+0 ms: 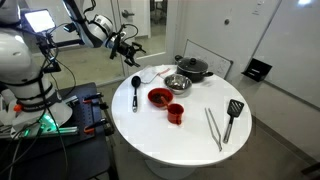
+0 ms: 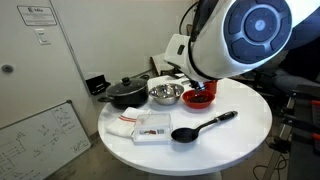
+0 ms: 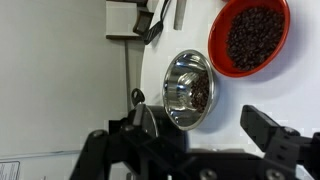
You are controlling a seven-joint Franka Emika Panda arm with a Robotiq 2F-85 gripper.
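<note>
My gripper stands open, its two dark fingers spread wide with nothing held between them. In exterior view 1 the gripper [image 1: 131,54] hangs at the far left, beyond the table's edge. A red bowl [image 3: 258,38] of dark beans shows at the top right of the wrist view. Nearer the fingers is a shiny metal bowl [image 3: 184,82] with some dark beans inside. A black lidded pot [image 1: 192,67] stands beside the metal bowl. The red mug [image 1: 175,114] is close to the red bowl [image 1: 160,98].
On the white round table [image 1: 190,148] lie a black spatula [image 1: 234,110], tongs [image 1: 213,130] and a black ladle [image 2: 190,134]. A clear container [image 2: 153,127] and a white towel [image 2: 124,122] sit near one edge. My arm [image 1: 30,95] stands at the left in exterior view 1.
</note>
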